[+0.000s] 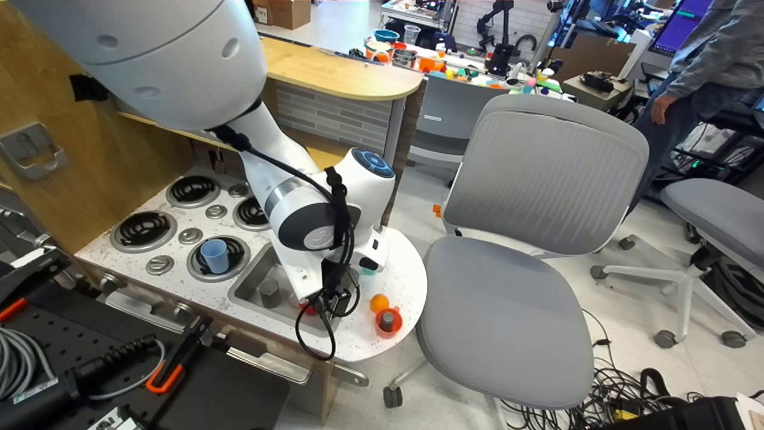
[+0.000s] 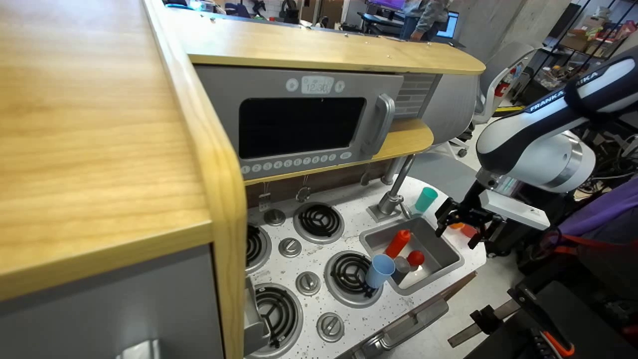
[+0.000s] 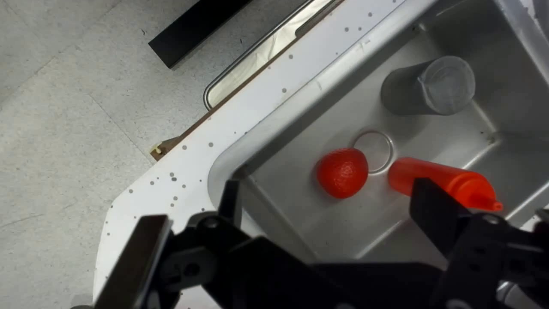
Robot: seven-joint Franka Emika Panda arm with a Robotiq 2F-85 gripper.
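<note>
My gripper is open over the near end of the sink, nothing between its fingers. Below it in the wrist view, a red strawberry-like toy (image 3: 342, 173) lies on the basin floor beside a clear ring (image 3: 378, 151). To their right a red squeeze bottle (image 3: 437, 180) lies on its side, partly covered by one finger. A grey translucent cup (image 3: 429, 86) is farther along the basin. In exterior view 2 the gripper (image 2: 457, 230) hangs above the sink's right side. A blue mug (image 2: 380, 270) stands on a burner, and a green cup (image 2: 425, 199) is behind the sink.
An orange ball (image 1: 379, 303) and a red-orange cup (image 1: 388, 322) sit on the counter's rounded end. The faucet (image 2: 392, 200) rises behind the metal sink (image 2: 445, 269). A grey chair (image 1: 505, 315) stands close to the counter's end.
</note>
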